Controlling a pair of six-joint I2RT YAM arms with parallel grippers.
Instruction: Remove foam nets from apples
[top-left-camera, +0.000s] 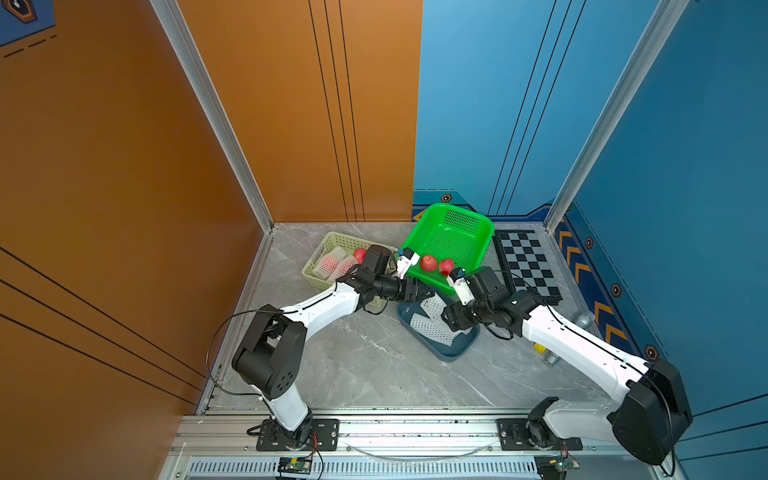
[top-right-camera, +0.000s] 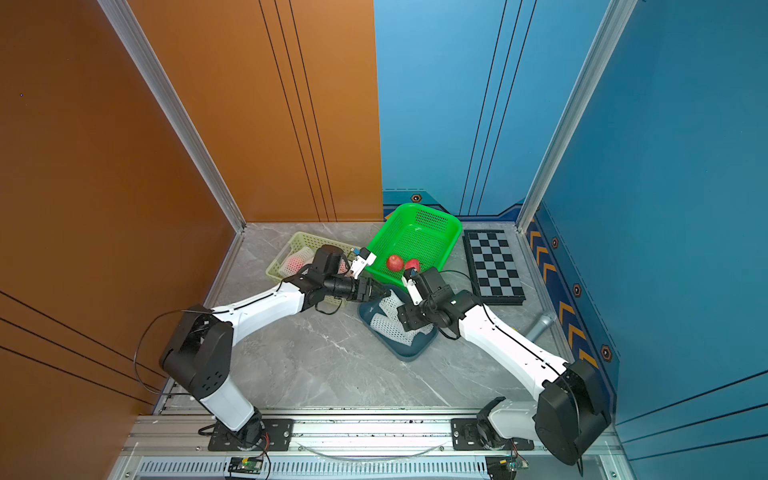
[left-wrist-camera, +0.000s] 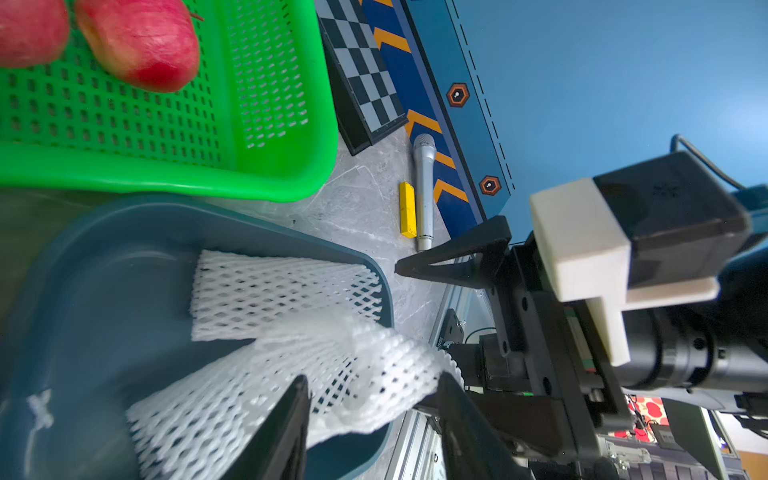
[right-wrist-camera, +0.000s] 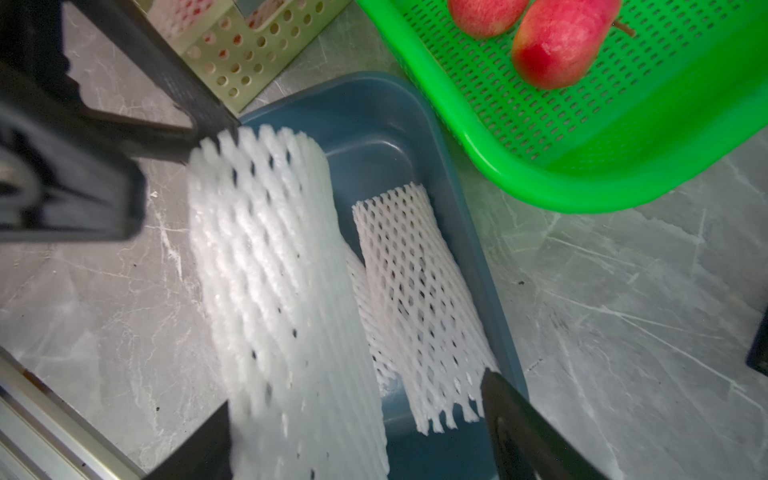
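Observation:
Over the blue-grey bin (right-wrist-camera: 376, 104), a white foam net (right-wrist-camera: 280, 288) stretches close in front of my right wrist camera. It meets or overlaps my right gripper's left finger (right-wrist-camera: 212, 448) and seems to cling there. My right gripper stands open. From the left comes my left gripper, fingers apart, with that net seen in and beyond the gap; contact is unclear. Another empty net (right-wrist-camera: 424, 304) lies in the bin. Two bare red apples (top-left-camera: 429, 263) sit in the green basket (top-left-camera: 448, 232). Netted apples (top-left-camera: 329, 262) and a red apple (top-left-camera: 360, 255) occupy the yellow basket (top-left-camera: 313, 273).
The green basket's near rim stands close behind the bin. A checkered board (top-left-camera: 528, 264), a microphone (left-wrist-camera: 424, 184) and a yellow block (left-wrist-camera: 408, 209) lie to the right. The table's front left (top-left-camera: 352, 360) is clear.

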